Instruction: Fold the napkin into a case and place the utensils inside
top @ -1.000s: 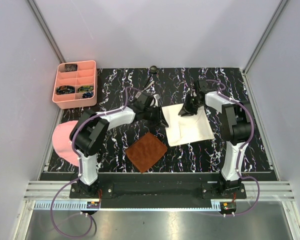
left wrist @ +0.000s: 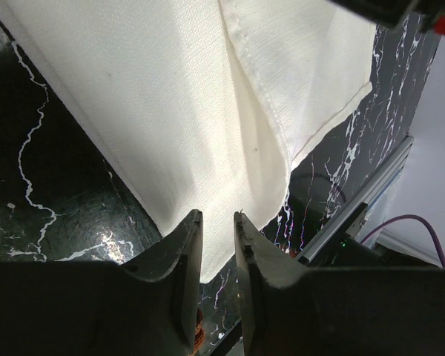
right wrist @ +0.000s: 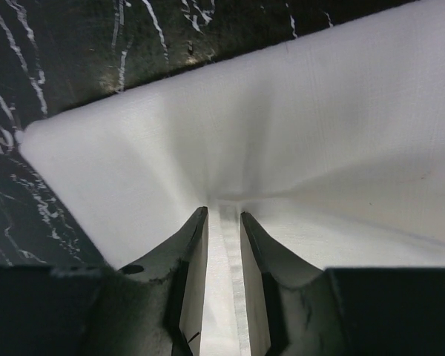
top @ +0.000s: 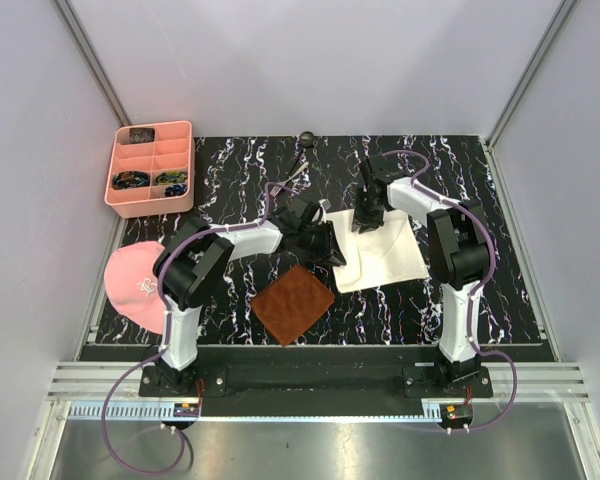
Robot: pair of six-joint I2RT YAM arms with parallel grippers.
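Observation:
The white napkin (top: 390, 260) lies on the black marbled table with its left side folded over as a strip. My left gripper is low over the near end of that folded part, fingertips close together with a small gap, nothing clearly between them. My right gripper is open over the upper part of the napkin, fingertips near a folded edge (right wrist: 259, 196); whether they touch it I cannot tell. A ladle (top: 305, 140) and a pale utensil (top: 290, 178) lie behind the napkin.
A brown cloth (top: 290, 305) lies left of the napkin at the front. A pink cap is at the far left, below a salmon organizer (top: 148, 205) holding small dark items. The table right of the napkin is mostly clear.
My left gripper has moved right and toward the front, over the napkin's near part. My right gripper has moved left along the upper part of the napkin.

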